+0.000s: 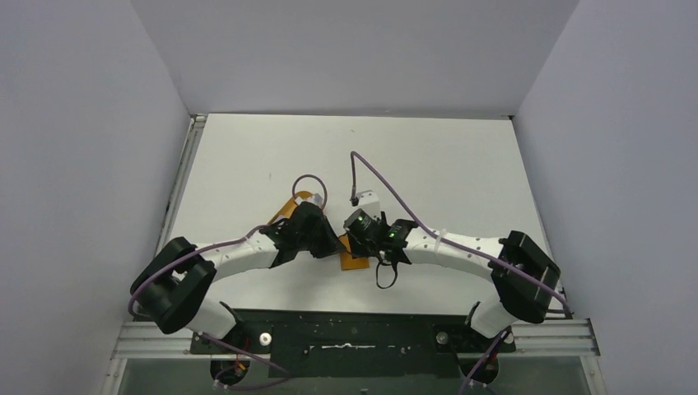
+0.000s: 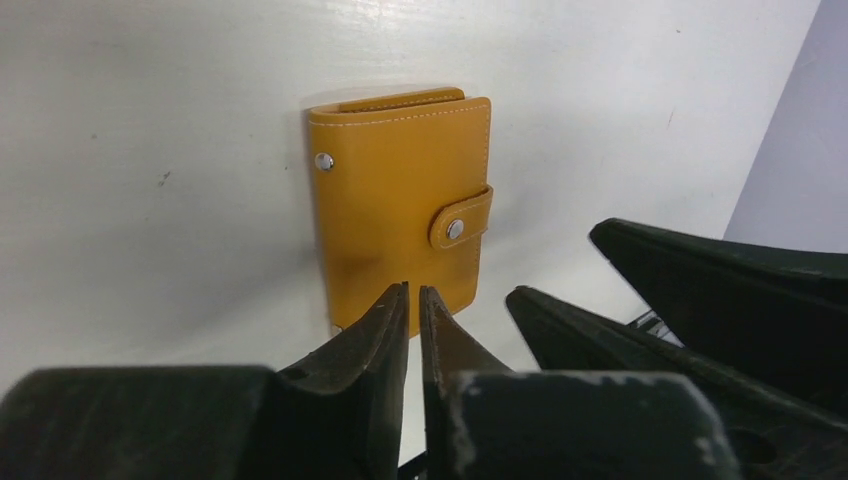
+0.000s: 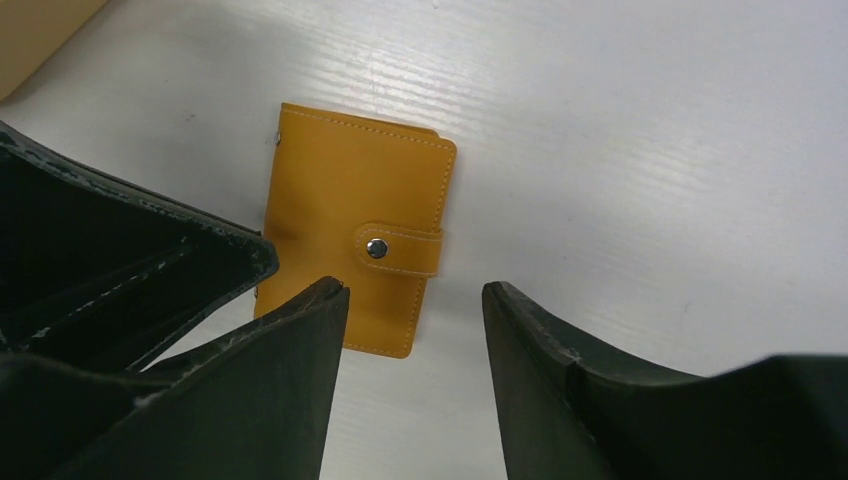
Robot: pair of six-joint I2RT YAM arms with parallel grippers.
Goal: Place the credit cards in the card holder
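Note:
An orange-brown card holder [image 1: 355,262] lies on the table between the two arms. Its strap [image 2: 462,218] with a metal snap is fastened across the right edge. My left gripper is shut at the holder's near edge, with nothing visible between its fingertips. Over the holder's other side stands my right gripper, part open and with an empty gap; its left finger [image 3: 318,330] overlaps the holder's lower corner in the right wrist view. No credit cards are visible in these frames.
An orange tray [image 1: 288,209] sits behind the left arm, mostly hidden by it; one edge of the tray [image 3: 35,35] enters the right wrist view. The two arms are close together over the holder. The back of the white table [image 1: 428,156] is clear.

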